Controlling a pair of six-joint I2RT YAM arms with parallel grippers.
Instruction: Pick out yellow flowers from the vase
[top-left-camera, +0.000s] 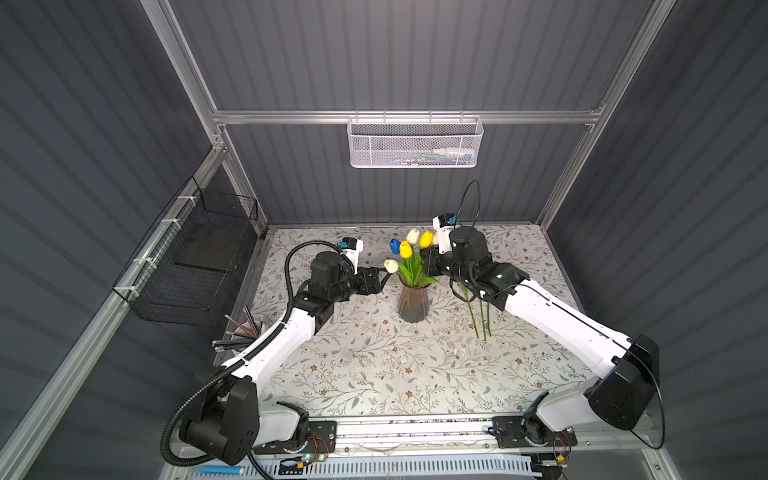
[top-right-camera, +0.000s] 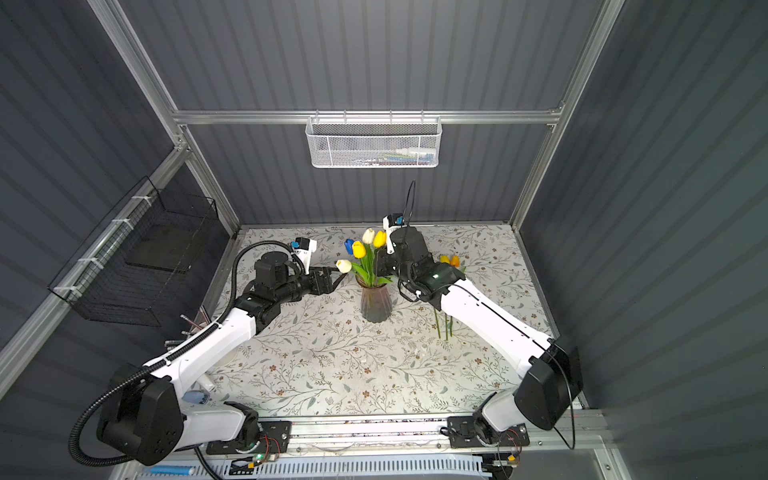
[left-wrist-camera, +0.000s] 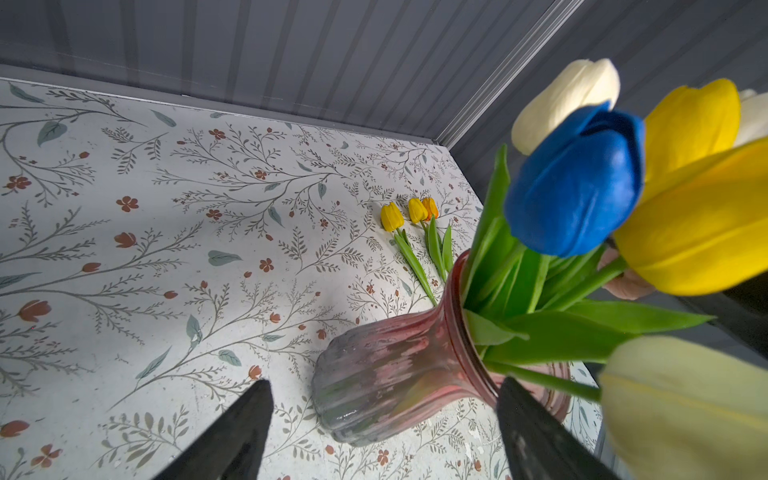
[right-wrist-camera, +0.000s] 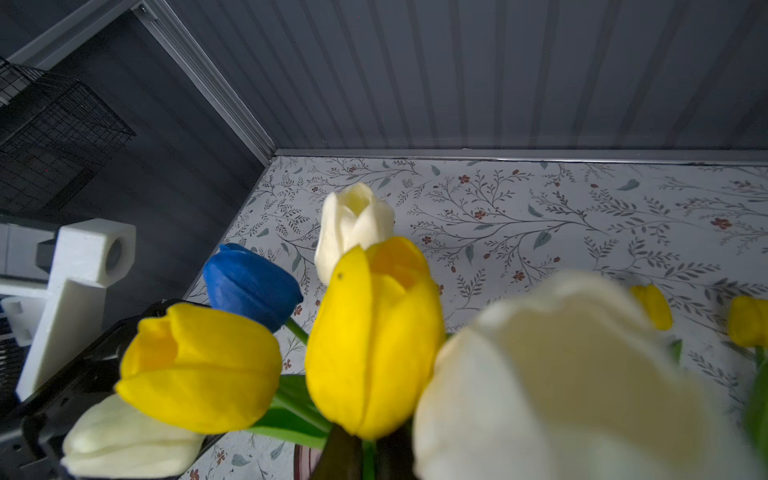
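The ribbed vase (top-left-camera: 413, 302) holds yellow, white and blue tulips. In the right wrist view, a yellow tulip (right-wrist-camera: 372, 336) rises from between my right gripper's dark fingers, which are shut on its stem (right-wrist-camera: 368, 457); another yellow tulip (right-wrist-camera: 196, 368) is beside it. My left gripper is part open at the vase's left, with nothing visible held between its blurred fingers. Several yellow and orange tulips (left-wrist-camera: 391, 216) lie on the table beyond the vase, at the right.
A black wire basket (top-left-camera: 192, 264) hangs on the left wall and a white mesh basket (top-left-camera: 414, 144) on the back wall. The floral table's front middle (top-left-camera: 408, 368) is clear.
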